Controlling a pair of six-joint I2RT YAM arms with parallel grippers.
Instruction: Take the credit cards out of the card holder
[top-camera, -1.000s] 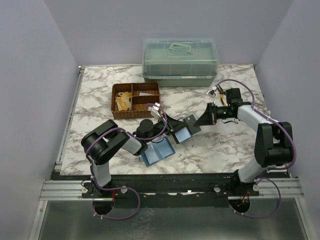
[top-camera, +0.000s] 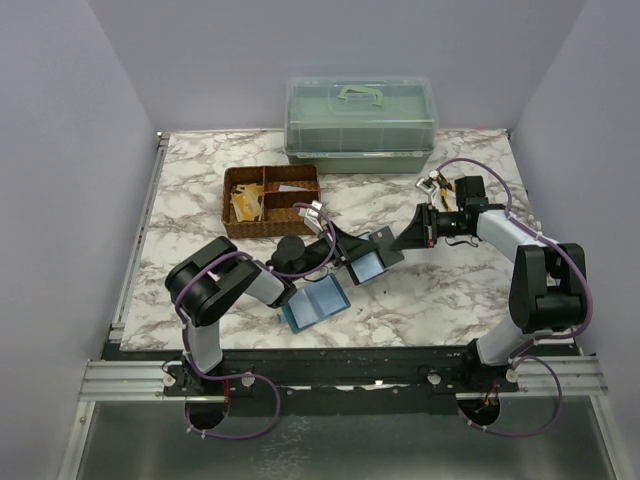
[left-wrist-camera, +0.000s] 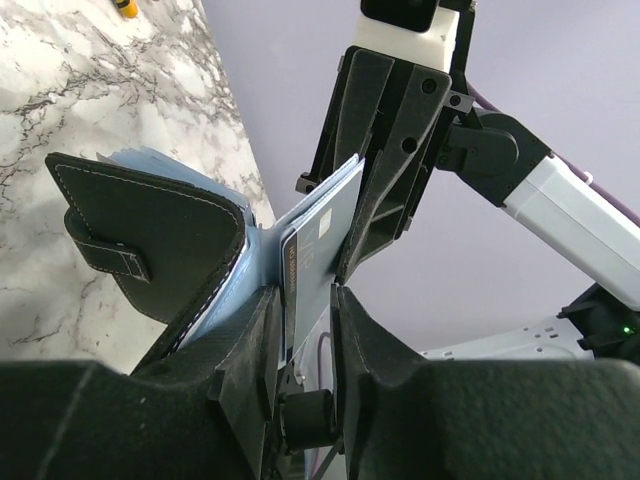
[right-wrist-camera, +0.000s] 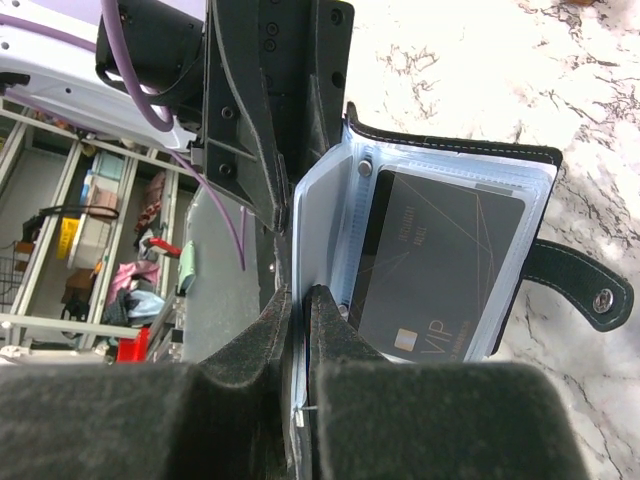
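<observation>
The card holder (top-camera: 368, 266) is held up between both grippers, its dark cover and strap (left-wrist-camera: 150, 225) and clear sleeves showing in the left wrist view. A grey card (left-wrist-camera: 316, 255) stands among the sleeves, and a black VIP card (right-wrist-camera: 430, 270) sits in a sleeve. My left gripper is at the holder's edge, fingers either side of the sleeves; how far closed is hard to see. My right gripper is shut on the edge of a thin sleeve or card at the holder's left side in the right wrist view.
Blue cards or sleeves (top-camera: 314, 304) lie on the table below the left arm. A brown divided basket (top-camera: 270, 228) with items stands at back left, a green lidded box (top-camera: 360, 125) at the back. The front right of the marble table is clear.
Very little differs in the top view; both arms and the holder have shifted only very slightly.
</observation>
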